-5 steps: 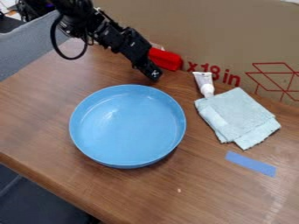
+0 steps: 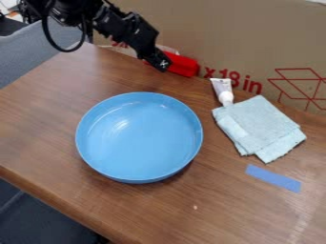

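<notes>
My black gripper [image 2: 160,63] is at the top of the view, beside a red object [image 2: 182,66] that lies against the cardboard at the back of the table. The gripper looks shut; I see nothing clearly held in it, though its fingertips are small and dark. A blue plate [image 2: 139,137] lies in front of it on the wooden table.
A white tube [image 2: 222,91] and a folded pale cloth [image 2: 260,129] lie to the right, with a blue tape strip [image 2: 273,177] below. The cardboard wall [image 2: 261,43] bounds the back. The table's left part is clear.
My gripper has risen and moved slightly back and left, away from the spot on the table above the plate. The other things have stayed put.
</notes>
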